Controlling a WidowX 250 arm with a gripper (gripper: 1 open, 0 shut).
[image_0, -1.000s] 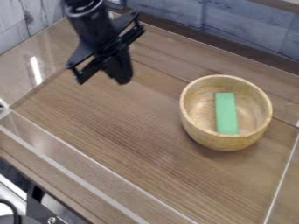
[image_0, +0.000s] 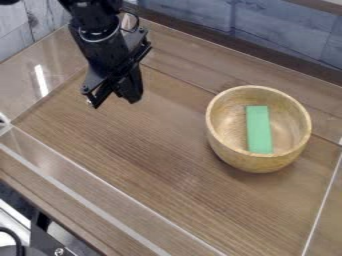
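Note:
My black gripper (image_0: 112, 92) hangs over the upper left of the wooden table, its fingers angled downward; whether they are apart or together is hard to make out. To the right, a wooden bowl (image_0: 230, 149) holds a green rectangular block (image_0: 259, 130), well apart from the gripper.
The wooden table (image_0: 147, 180) is bare across the middle and front. A white edge runs along its left side, with black cables at the bottom left corner.
My gripper has shifted a little to the left, and its angle has changed slightly. The bowl and green block have stayed put.

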